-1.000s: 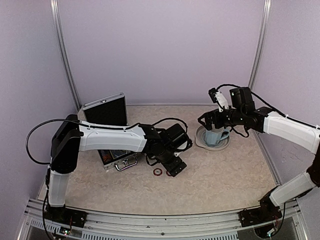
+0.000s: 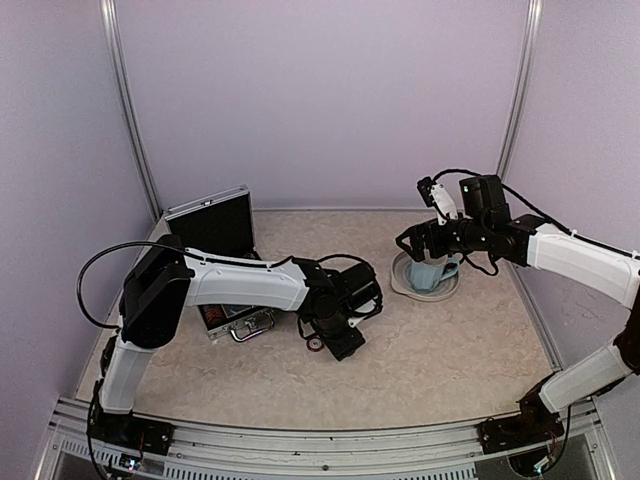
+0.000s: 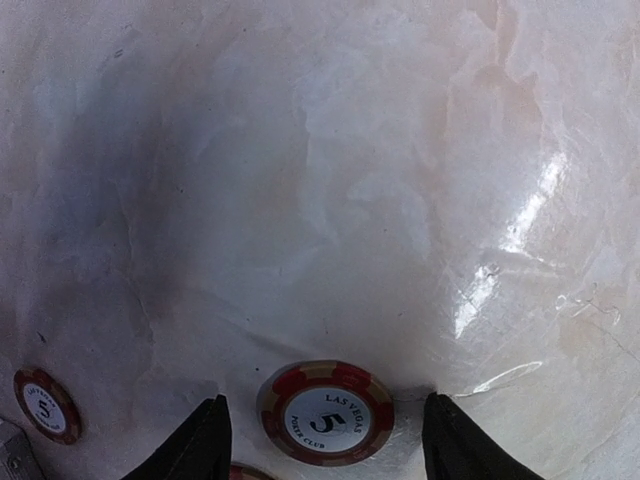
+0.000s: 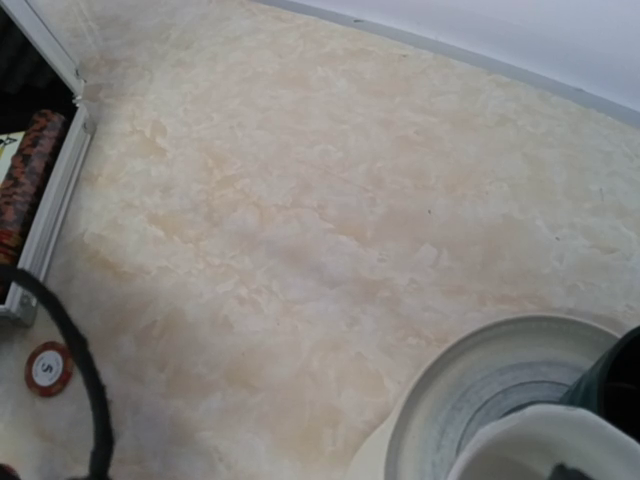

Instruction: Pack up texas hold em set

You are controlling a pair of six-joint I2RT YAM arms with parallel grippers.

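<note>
A red poker chip marked 5 (image 3: 326,425) lies flat on the table between the fingers of my left gripper, with a small gap on each side. That gripper is open and low over the table. A second chip (image 3: 47,405) lies to the left, and the edge of a third (image 3: 250,473) shows at the bottom of the left wrist view. One chip (image 2: 315,344) shows beside the left gripper from above. The silver case (image 2: 248,320) stands with its black lid (image 2: 213,224) up, partly behind my left arm. My right gripper (image 2: 412,245) hangs open, holding nothing.
Under the right gripper, a grey plate (image 2: 430,292) carries a light-blue mug (image 2: 422,274); in the right wrist view a dark cup-like object (image 4: 610,385) is beside it. The table's front right area is clear.
My left gripper has shifted slightly down and to the left in the top view, and now covers the chip seen partly beside it before. The right arm stays still.
</note>
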